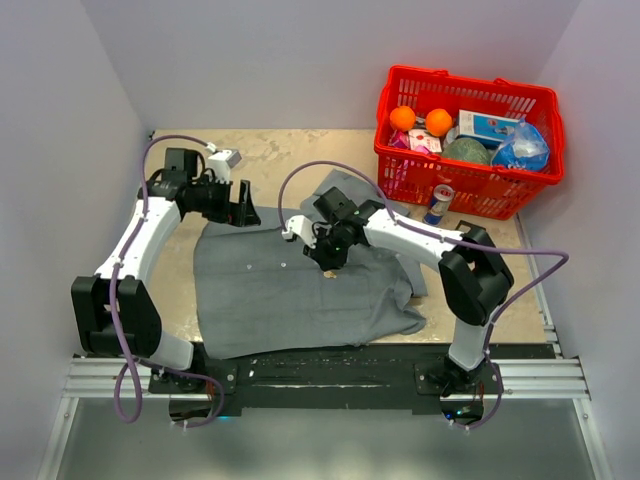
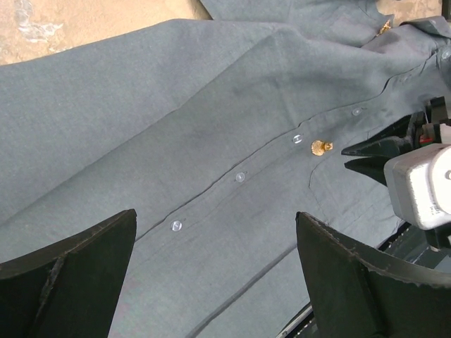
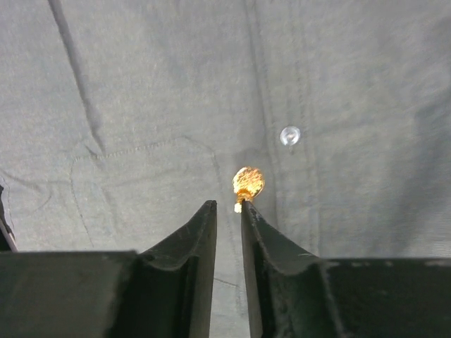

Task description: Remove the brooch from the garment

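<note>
A small gold brooch (image 3: 248,182) lies on the grey garment (image 1: 255,310), close to the button placket and the pocket's edge. My right gripper has its fingertips just short of the brooch's narrow end, parted by a slim gap with nothing gripped. Seen from the left wrist, those dark fingertips (image 2: 356,149) point at the brooch (image 2: 320,147) with a little cloth showing between. Over the garment's upper left edge, my left gripper (image 1: 243,204) stands wide open and empty, far from the brooch.
A red basket (image 1: 470,185) holding oranges and packages stands at the back right, with a can (image 1: 438,204) in front of it. Bare table (image 1: 270,165) shows behind the garment. Clear buttons (image 2: 240,177) run along the placket.
</note>
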